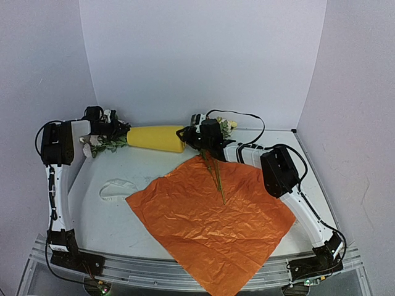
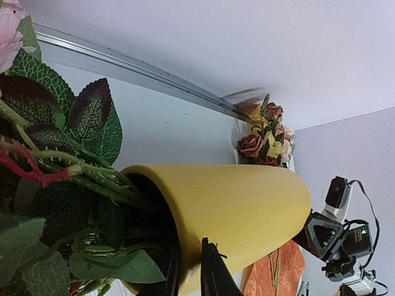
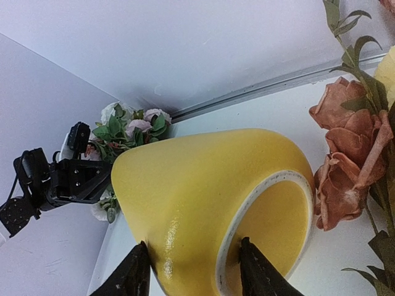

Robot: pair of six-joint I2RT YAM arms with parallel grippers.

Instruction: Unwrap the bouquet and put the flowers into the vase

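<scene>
On its side along the back of the table lies the yellow vase [image 1: 155, 138], mouth to the left. Green stems [image 2: 117, 188] with leaves run into that mouth; pale flower heads [image 3: 139, 125] stick out beyond it. My left gripper is shut on the vase's mouth rim, one finger inside and one outside. At the base end my right gripper is open, its fingers apart on either side of the base rim; whether they touch it I cannot tell. A second bunch, rose and yellow flowers [image 2: 265, 139], lies behind the right gripper.
The second bunch's stems [image 1: 217, 179] extend over an orange sheet [image 1: 210, 228] covering the middle front. A whitish band [image 1: 117, 190] lies on the bare left part of the table. The back wall [image 1: 203, 61] stands close behind the vase.
</scene>
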